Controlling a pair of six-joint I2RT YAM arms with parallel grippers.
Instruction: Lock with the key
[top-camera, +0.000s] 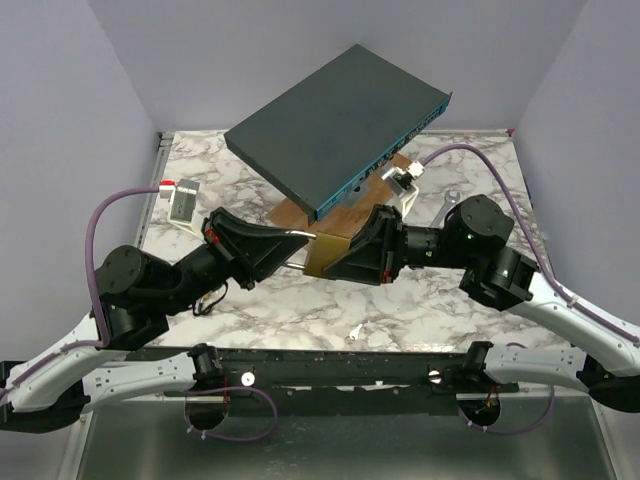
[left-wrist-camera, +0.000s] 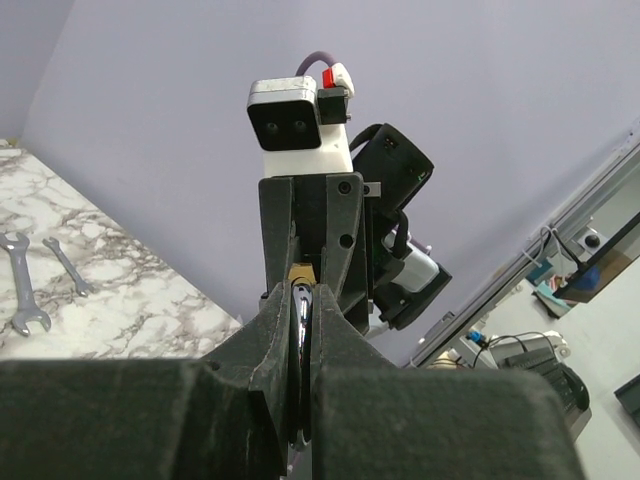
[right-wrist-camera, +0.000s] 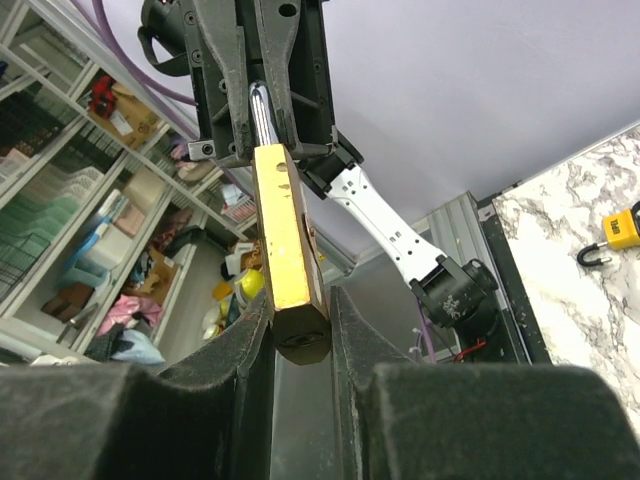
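Observation:
A brass padlock with a silver shackle is suspended between my two grippers above the table. My left gripper is shut on the shackle, seen as a shiny bar between its fingers in the left wrist view. From the other side, my right gripper is shut on the padlock's brass body. The shackle's two legs show between the left fingers and the body; whether both are seated in it I cannot tell. On the marble table below lies a small silver key.
A large dark flat box rests tilted on a wooden board behind the grippers. Wrenches lie at the right of the table. A second, yellow padlock lies on the marble. The table's front middle is mostly clear.

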